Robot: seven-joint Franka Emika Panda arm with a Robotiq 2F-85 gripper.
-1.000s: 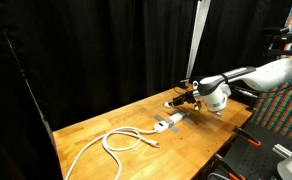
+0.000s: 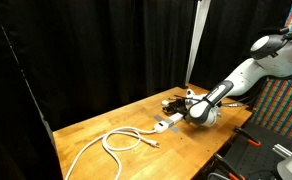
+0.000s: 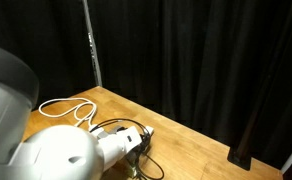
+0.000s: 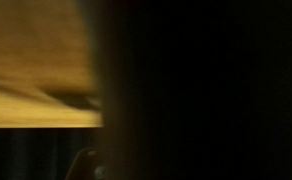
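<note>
My gripper [image 2: 192,113] is low over the right part of the table, beside the right end of a white power strip [image 2: 169,123]. Its fingers are too small and dark to make out clearly, and nothing shows held. The strip's white cord [image 2: 108,143] loops across the table to the left. A small white-ended dark object [image 2: 168,102] lies just behind the gripper; what it is, I cannot tell. In the second exterior view my white arm [image 3: 71,150] hides much of the work area. The wrist view is mostly black, with a blurred strip of wooden table [image 4: 36,60].
Grey tape patches lie around the strip. Thin black cables [image 3: 154,158] curve around the arm's end. A black stand base [image 3: 239,159] is at the table's far side. Bare wood [image 2: 86,130] stretches left, with a black curtain [image 2: 106,60] behind.
My arm has bent with its elbow rising, and the gripper has come down and slightly left, nearer the strip. The power strip and its cord have stayed put.
</note>
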